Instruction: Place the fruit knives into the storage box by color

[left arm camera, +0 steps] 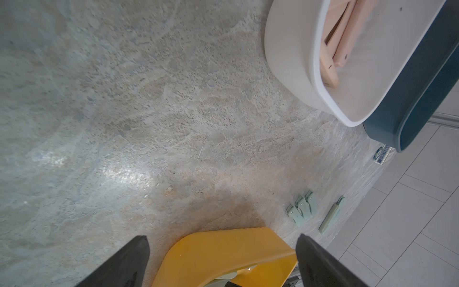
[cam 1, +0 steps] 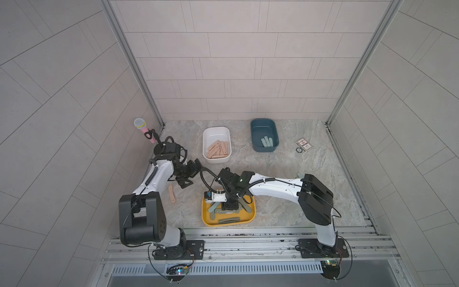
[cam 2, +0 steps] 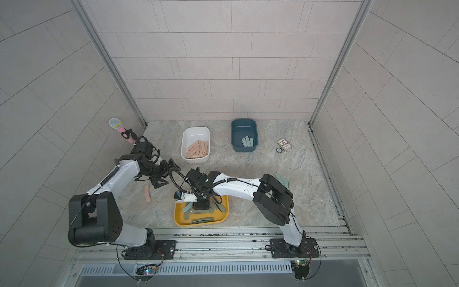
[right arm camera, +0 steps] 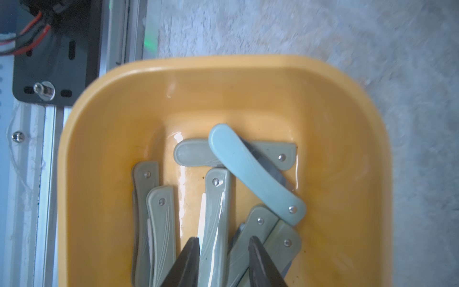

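In the right wrist view, the yellow box (right arm camera: 229, 62) holds several grey-green knives (right arm camera: 215, 224); a light blue-green knife (right arm camera: 258, 172) lies slanted across them near one end. My right gripper is over the box with its fingers apart, and only knives below show through the gap. The white box (cam 1: 206, 138) contains several pink knives (cam 1: 218, 149). Pale blue-green knives (cam 1: 266, 141) lie in the dark teal box (cam 1: 258, 128). A pink knife (cam 1: 171, 193) rests on the table at left. My left gripper stands open and empty, above the table between the white and yellow boxes.
More pale green knives (left arm camera: 302, 208) lie on the table at right, partly behind the right arm in the top views. Cards (cam 1: 303, 144) and a small dark ring (cam 1: 298, 149) sit at back right. A pink-handled item (cam 1: 143, 129) stands at far left.
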